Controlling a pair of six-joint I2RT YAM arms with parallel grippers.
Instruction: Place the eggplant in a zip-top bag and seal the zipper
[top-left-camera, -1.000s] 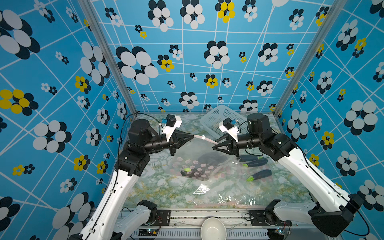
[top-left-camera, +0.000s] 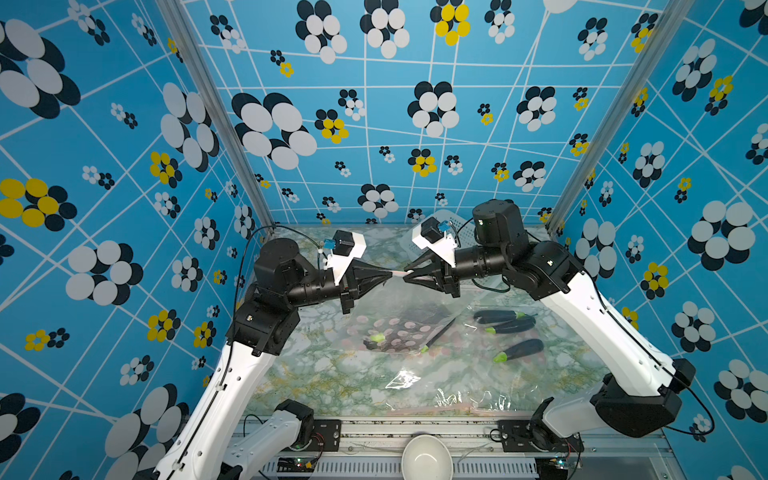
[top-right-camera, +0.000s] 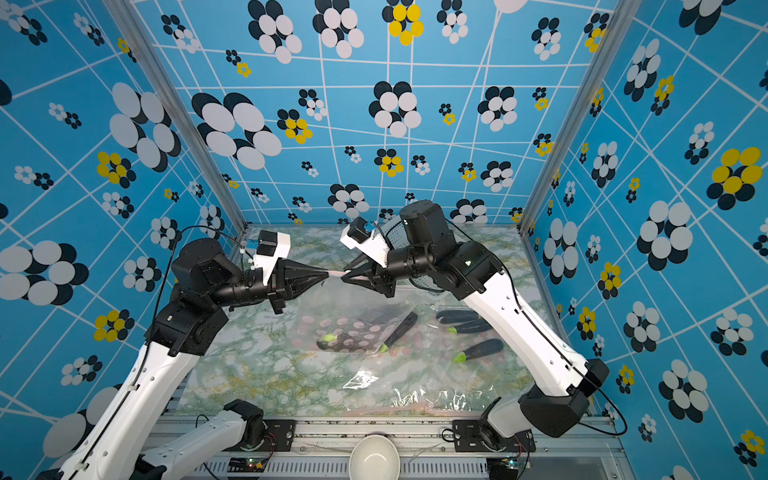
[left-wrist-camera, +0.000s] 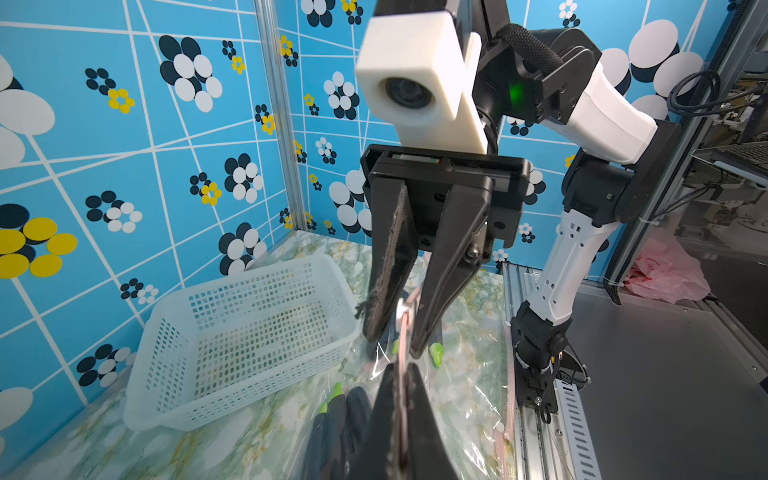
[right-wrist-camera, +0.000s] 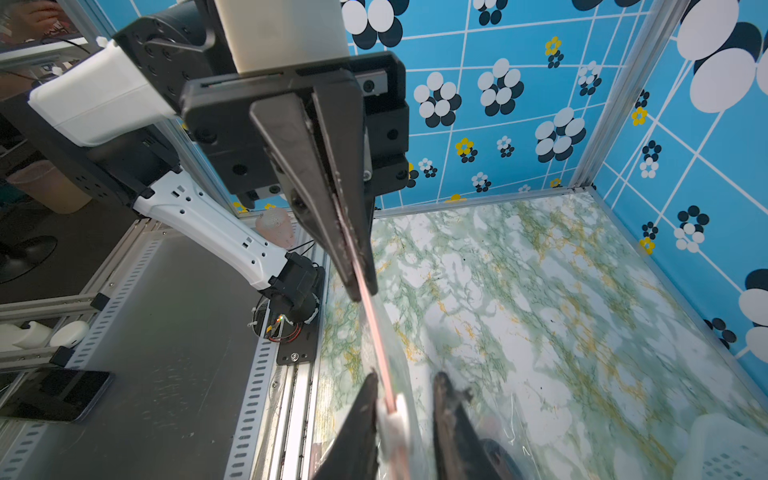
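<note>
A clear zip top bag (top-left-camera: 400, 328) with a pink zipper strip and white slider hangs between the grippers, with dark eggplant showing at its lower part. My left gripper (top-left-camera: 388, 273) is shut on the zipper strip at one end. My right gripper (top-left-camera: 409, 273) sits right up against it, fingers part open around the strip; in the left wrist view the white slider (left-wrist-camera: 403, 308) shows between the right fingertips. More eggplants (top-left-camera: 520, 349) with green stems lie on the marble table to the right.
A white slotted basket (left-wrist-camera: 240, 344) stands at the back, behind the right arm. Plastic film lies over the front of the table (top-left-camera: 304, 384). A white bowl (top-left-camera: 426, 460) sits beyond the front edge. Patterned walls enclose the sides and back.
My right gripper has moved left and up along the zipper strip, closer to my left gripper, which has stayed nearly still.
</note>
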